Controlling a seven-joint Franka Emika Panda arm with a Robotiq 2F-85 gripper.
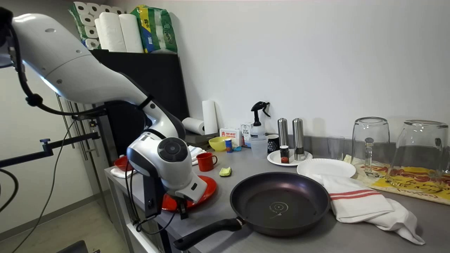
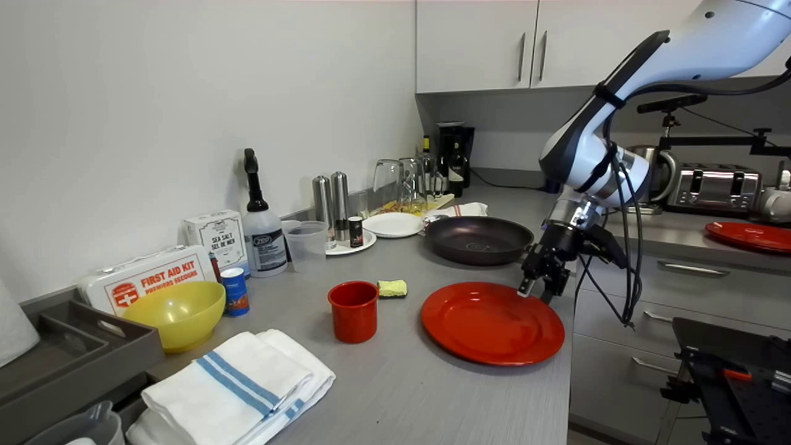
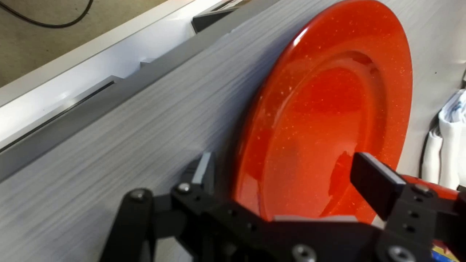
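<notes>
A red plate lies on the grey counter close to its front edge. At the plate's pan-side rim is my gripper, tilted low. In the wrist view the open gripper has one finger outside the rim over the counter and the other finger over the inside of the plate. The near rim runs between them, and nothing is clamped. In exterior view 1 the arm's wrist covers much of the plate. Whether a fingertip touches the plate cannot be told.
A dark frying pan stands near the plate, its handle reaching toward the counter's front edge. A red mug, a green-yellow sponge-like piece and a folded towel lie on the wall side and left of the plate.
</notes>
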